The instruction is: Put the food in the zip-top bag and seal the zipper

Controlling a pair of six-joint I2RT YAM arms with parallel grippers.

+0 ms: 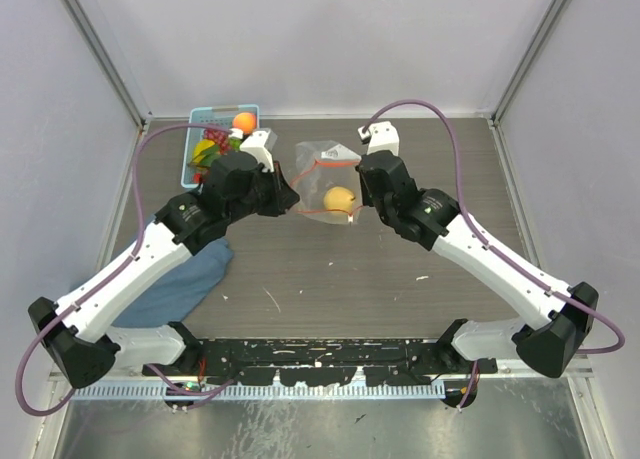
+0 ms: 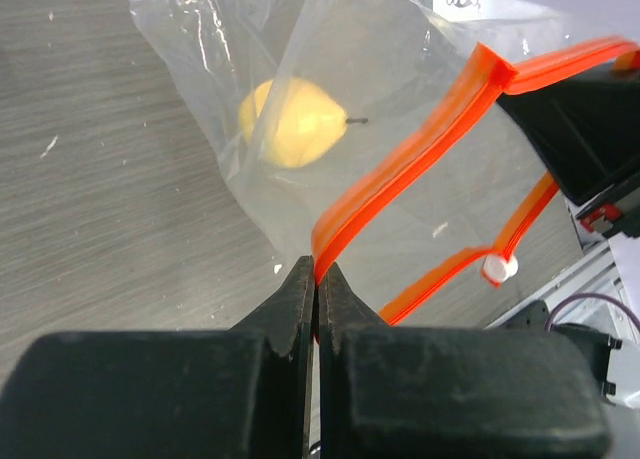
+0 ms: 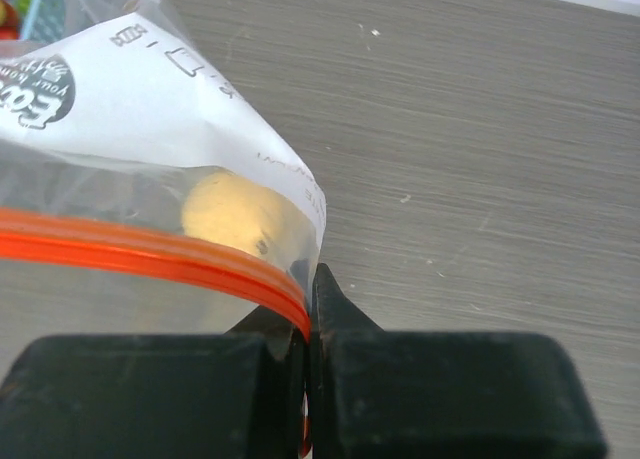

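Between my two grippers hangs a clear zip top bag (image 1: pixel 312 159) with orange zipper strips, its mouth spread open. A yellow pear (image 2: pixel 300 129) with a dark stem lies inside it. On one side, my left gripper is shut on the bag's edge at the orange strip (image 2: pixel 420 164). The opposite edge is pinched in my right gripper, where the orange strip (image 3: pixel 150 254) runs down between its fingers. A small white slider (image 2: pixel 499 268) sits at the front strip.
At the back left, a light blue basket (image 1: pixel 188 151) holds several fruits, partly hidden by my left arm. A blue cloth (image 1: pixel 190 279) lies on the left. The table's right side and front middle are clear.
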